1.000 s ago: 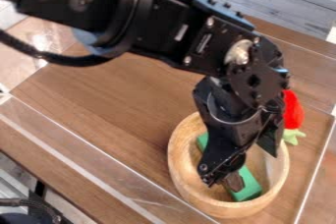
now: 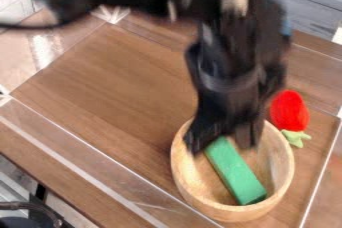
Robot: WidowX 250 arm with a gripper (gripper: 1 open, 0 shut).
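Note:
A wooden bowl (image 2: 187, 177) sits on the right side of the wooden table, with a green block (image 2: 237, 172) lying inside it. My black gripper (image 2: 221, 137) is above the back of the bowl, blurred by motion. Its fingertips are too blurred to show whether they are open or shut. The green block lies below it in the bowl.
A red strawberry-like toy (image 2: 289, 110) with green leaves lies just behind the bowl at the right. The left and middle of the table (image 2: 107, 102) are clear. A pale raised edge runs along the back.
My gripper has risen and moved back, up out of the bowl, uncovering more of the green block, which still lies inside.

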